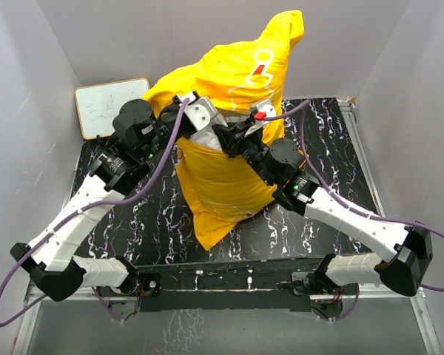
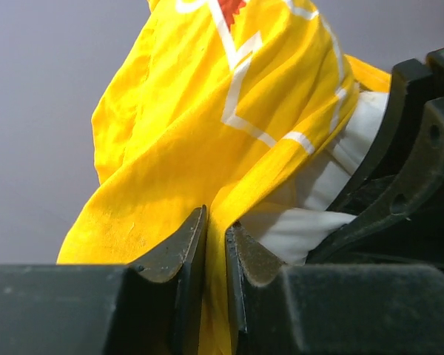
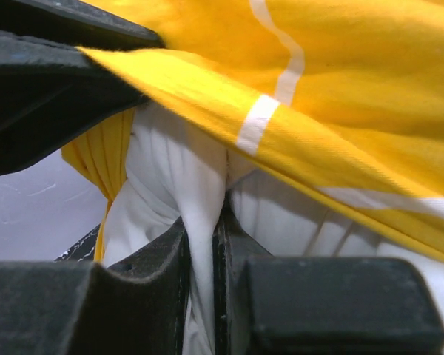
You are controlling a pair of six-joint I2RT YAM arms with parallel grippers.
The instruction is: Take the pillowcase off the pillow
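The yellow pillowcase [image 1: 226, 188] stands large in the middle of the top view, lifted off the table at its upper part. At its opening, white pillow fabric [image 1: 207, 137] shows between the two arms. My left gripper is shut on a gathered fold of the yellow pillowcase, with its hem running up between the fingers. In the right wrist view, my right gripper is shut on a pinched fold of the white pillow [image 3: 174, 159], just under the yellow hem. Both fingertips are hidden by the arms in the top view.
A whiteboard [image 1: 111, 107] leans at the back left. Black marbled tabletop [image 1: 329, 151] lies bare to the right of the pillow, and grey walls close in the sides and back. The two grippers are very close together.
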